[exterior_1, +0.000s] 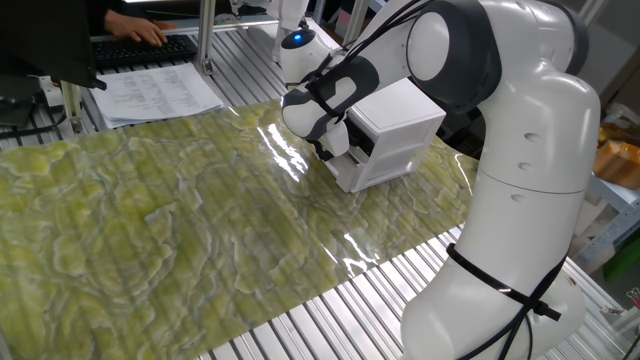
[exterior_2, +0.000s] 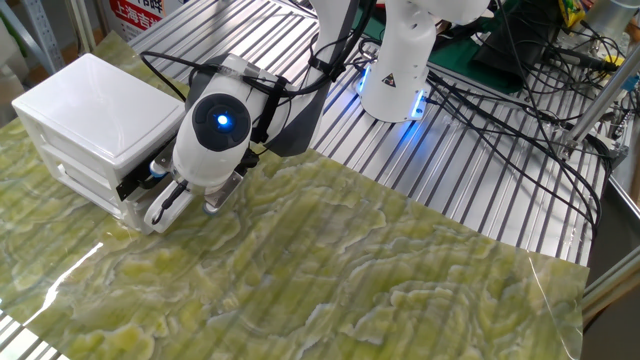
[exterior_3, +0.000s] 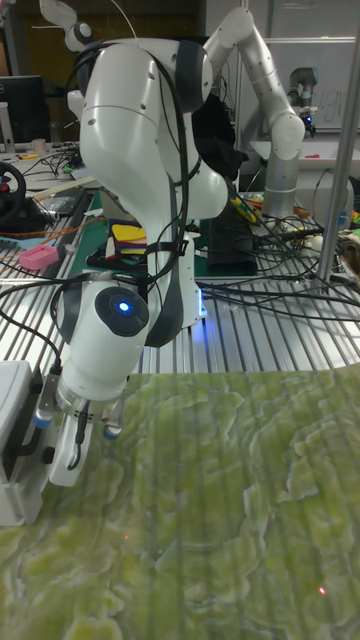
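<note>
A white drawer cabinet (exterior_2: 105, 110) stands on the green marbled sheet, with a smooth flat top. Its lower front (exterior_1: 347, 174) sticks out a little past the upper part in exterior view 1. My gripper (exterior_2: 168, 204) is low against the cabinet's front, pointing down and tilted. From exterior view 3 it shows beside the cabinet (exterior_3: 15, 427) at the left edge. The wrist and the cabinet hide the fingertips, so neither whether the gripper is open or shut nor anything between the fingers can be made out.
The green marbled sheet (exterior_1: 150, 230) is bare away from the cabinet. Papers (exterior_1: 155, 95) and a keyboard (exterior_1: 145, 50) lie beyond it, with a person's hand (exterior_1: 136, 28) over the keys. Cables (exterior_2: 520, 150) run across the slatted table near my base.
</note>
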